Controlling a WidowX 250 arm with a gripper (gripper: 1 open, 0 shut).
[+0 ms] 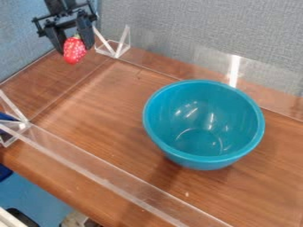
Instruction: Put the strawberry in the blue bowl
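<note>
Up in the far left corner, my black gripper [71, 35] is shut on the red strawberry [73, 50], which hangs from its fingertips. The strawberry appears clear of the table, though its exact height is hard to judge. On the right half of the wooden surface stands the large blue bowl [204, 158], upright, its inside empty. A wide stretch of bare wood separates the gripper from the bowl.
Low transparent walls [104, 179] run along the near edge and the back of the wooden table [112, 106]. Clear corner brackets [113, 43] stand at the back left and left edge. Grey panels rise behind. The table's middle is free.
</note>
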